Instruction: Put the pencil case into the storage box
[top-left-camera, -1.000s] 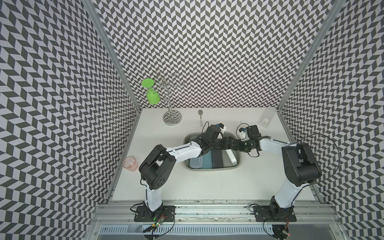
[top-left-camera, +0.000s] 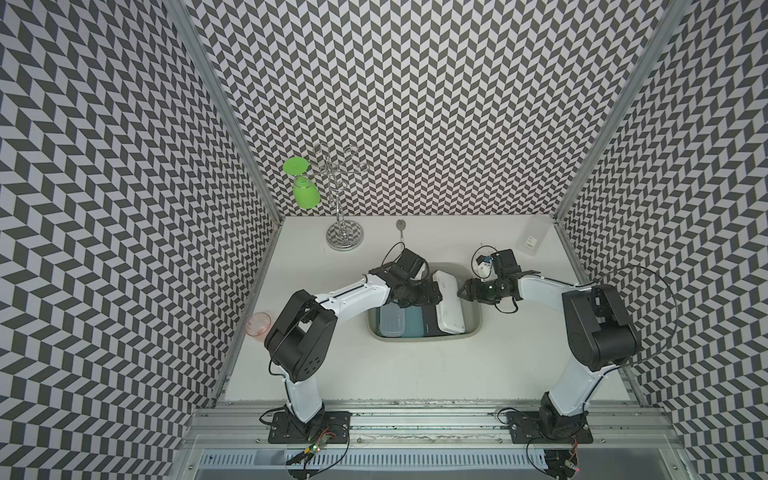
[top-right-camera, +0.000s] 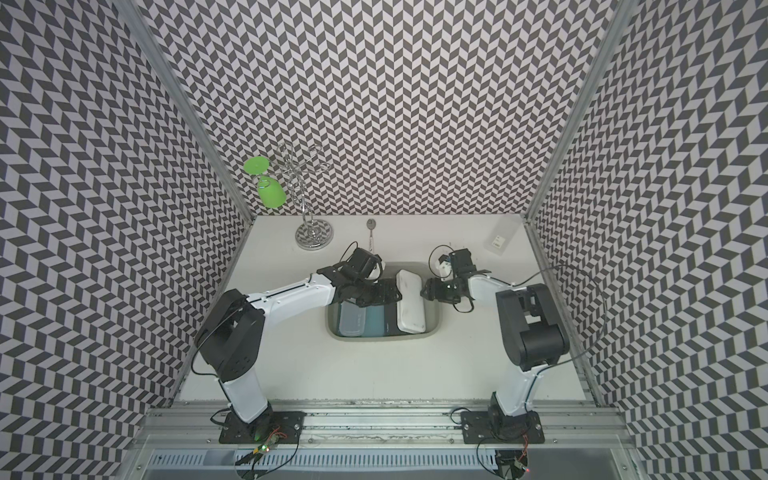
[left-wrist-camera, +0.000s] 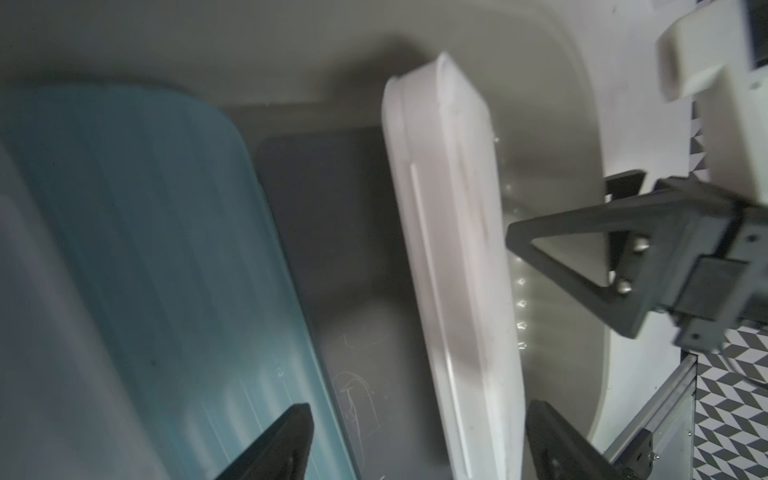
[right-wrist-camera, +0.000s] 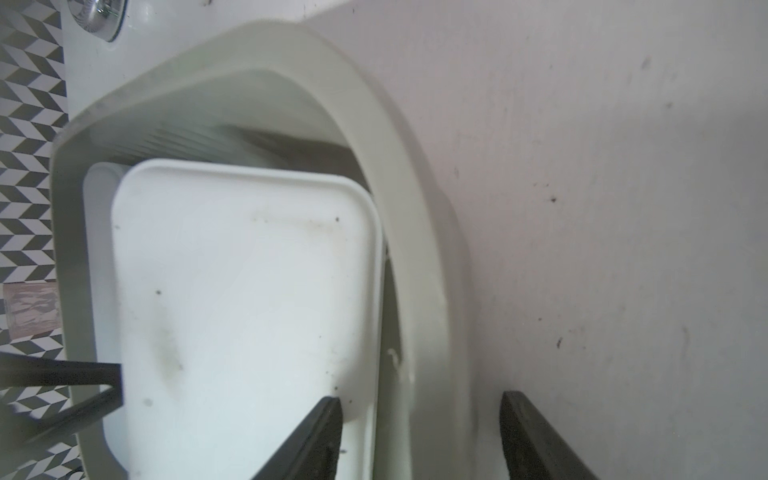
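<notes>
Inside the grey-green storage box (right-wrist-camera: 428, 280), at its right end, sits the white pencil case (top-left-camera: 452, 308). A broad white face of it (right-wrist-camera: 248, 304) shows in the right wrist view, and its long narrow side (left-wrist-camera: 448, 256) in the left wrist view. My left gripper is open over the box, just left of the case in the top views. Opposite it, my right gripper stands part open at the box's right end, the rim lying in view between its fingers. Whether either gripper touches the case is hard to tell.
A dark grey item (left-wrist-camera: 344, 264), a teal item (left-wrist-camera: 168, 256) and a blue-grey item (top-left-camera: 392, 321) fill the box's left side. A chrome stand with a green glass (top-left-camera: 305, 193) is at the back left. A clear container (top-left-camera: 533, 236) stands back right; the front table is free.
My left gripper has drawn back leftward from the right one. The white case showed as a narrow strip; now its wide face shows. The right arm has barely moved.
</notes>
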